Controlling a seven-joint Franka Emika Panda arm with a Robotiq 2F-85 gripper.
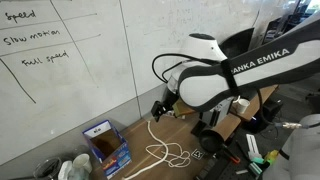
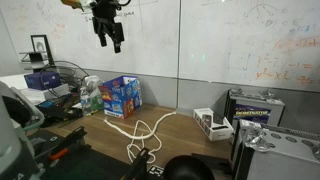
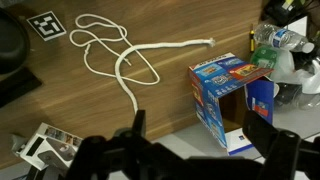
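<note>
High above the wooden table (image 3: 160,100), my gripper (image 2: 109,46) hangs in front of the whiteboard. Its two dark fingers are spread wide in the wrist view, and nothing shows between them. Below lies a white rope (image 3: 170,45), loosely looped on the bare wood; it also appears in exterior view 1 (image 1: 160,155) and exterior view 2 (image 2: 140,132). A blue and red cardboard box (image 3: 211,88) stands open beside the rope, partly behind one finger in the wrist view. Gripper and rope are well apart.
Clear bottles (image 3: 282,38) crowd beside the cardboard box. A small white box (image 2: 212,124) sits near the whiteboard, with metal cases (image 2: 275,155) on the right. A black round object (image 2: 188,168) stands at the near side. Bare wood surrounds the rope.
</note>
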